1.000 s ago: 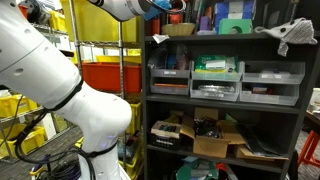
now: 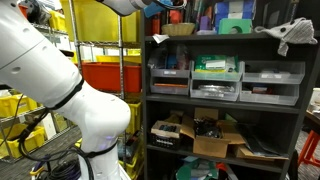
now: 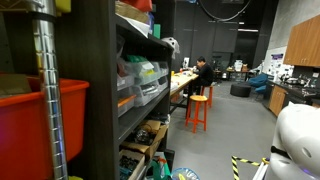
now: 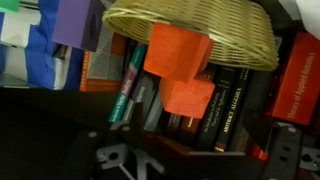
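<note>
My gripper stands open at the bottom of the wrist view, its dark fingers set wide apart. Between and beyond them is an orange block [image 4: 178, 52], with a lighter orange part [image 4: 188, 97] just below it; whether these are two faces of one block or two blocks, I cannot tell. The orange overlaps the near rim of a wicker basket [image 4: 240, 22]. Nothing is held. In exterior view 1 the white arm [image 2: 90, 35] reaches to the shelf top, where the gripper's fingers cannot be made out.
Upright books, including a red one [image 4: 298, 80], stand close behind the orange. A purple box [image 4: 76, 22] and blue-striped item [image 4: 45, 50] crowd the left. Below the top shelf are clear plastic bins [image 2: 215, 90] and cardboard boxes [image 2: 232, 133].
</note>
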